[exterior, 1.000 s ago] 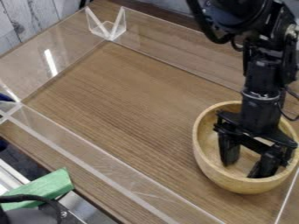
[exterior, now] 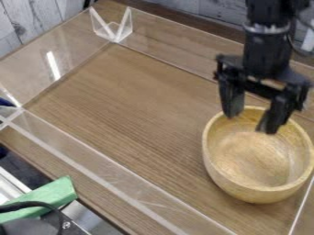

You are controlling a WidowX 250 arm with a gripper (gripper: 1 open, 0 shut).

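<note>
My gripper (exterior: 252,101) is raised over the back of a round light wooden bowl (exterior: 252,170) at the right of the view, its dark fingers open and pointing down. The bowl's inside looks empty where it shows.
A green object (exterior: 25,207) and a black cable lie at the lower left. Clear plastic corner pieces (exterior: 113,26) stand at the upper left. The wooden surface (exterior: 123,110) in the middle and left is otherwise bare.
My gripper has risen up and back from inside the bowl, leaving more of the bowl's inside in sight.
</note>
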